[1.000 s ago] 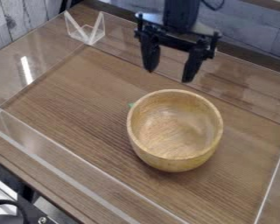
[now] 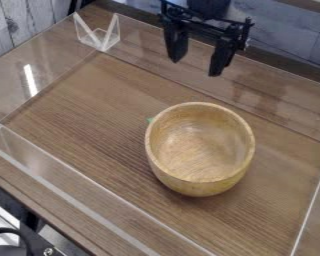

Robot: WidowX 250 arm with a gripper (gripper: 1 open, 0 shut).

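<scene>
My black gripper [image 2: 199, 55] hangs at the top centre of the camera view, its two fingers pointing down and spread apart, with nothing seen between them. It is above and behind a large pale tan bowl [image 2: 199, 170], which sits on the wooden table [image 2: 76, 150]. The bowl's inside looks empty. A small green bit [image 2: 149, 120] shows at the bowl's left edge, mostly hidden.
A clear plastic object [image 2: 99, 30] stands at the back left, and another clear piece is at the left edge. Black cables [image 2: 9, 240] lie at the bottom left. The table around the bowl is mostly clear.
My gripper was nearer the bowl's back rim a second ago and is now higher and farther back. The bowl has not moved.
</scene>
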